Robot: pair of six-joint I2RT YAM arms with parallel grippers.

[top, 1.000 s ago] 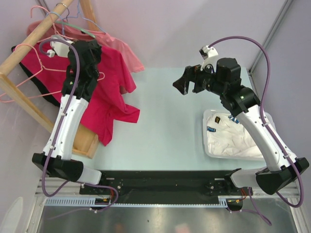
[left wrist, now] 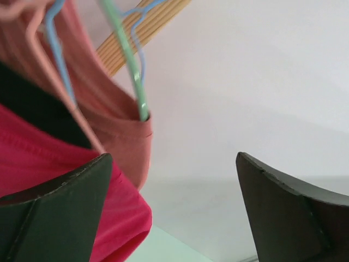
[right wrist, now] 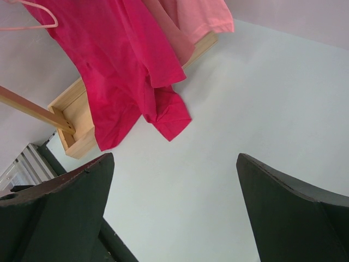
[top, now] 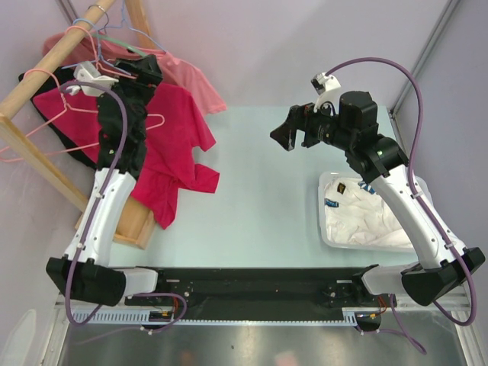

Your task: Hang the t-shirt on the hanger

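Observation:
On the wooden rack's rail, red, salmon and black shirts hang with pink, blue and green hangers. My left gripper is raised among the hangers, open; in the left wrist view a pink hanger and red cloth show beyond its fingertips. My right gripper stands open over the bare table, facing the rack from the right. A clear bin of white cloth lies at the right.
The rack's wooden base is on the left, partly covered by red cloth. The middle of the table is clear. Walls close in the back and sides.
My left arm has shifted slightly, its gripper rising a little toward the back rail among the hangers. The right arm is unchanged.

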